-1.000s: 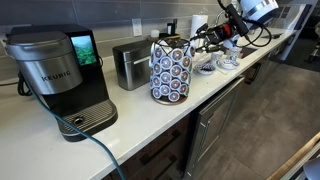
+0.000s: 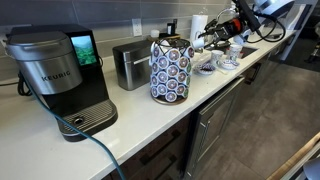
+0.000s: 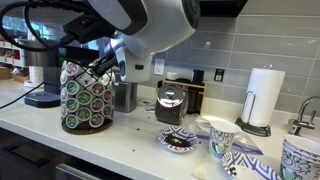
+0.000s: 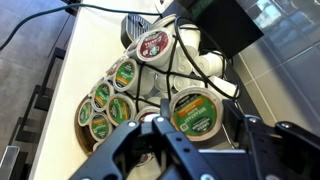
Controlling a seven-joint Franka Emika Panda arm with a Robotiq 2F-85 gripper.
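Note:
A tall round rack (image 2: pixel 170 72) full of coffee pods stands upright on the counter, its pod lids facing outward. In the wrist view, a pod with a green-ringed lid (image 4: pixel 196 114) sits between the fingers of my gripper, which is shut on it. This pod is close to the camera, in front of the rack's dark wire top. Below and left of it, more lidded pods (image 4: pixel 126 73) fill the rack. The exterior views show the gripper beside the upper part of the rack, but its fingertips are too small or hidden to make out there.
A Keurig coffee maker (image 2: pixel 64 82) stands left of the rack, with a toaster (image 2: pixel 132 65) behind. Farther right along the counter are a small bowl (image 3: pixel 178 139), patterned cups (image 3: pixel 222 138) and a paper towel roll (image 3: pixel 262 98). The counter's front edge has a teal cable running over it.
The arm has risen slightly beside the rack over the last second. The rack, coffee maker and toaster look unmoved.

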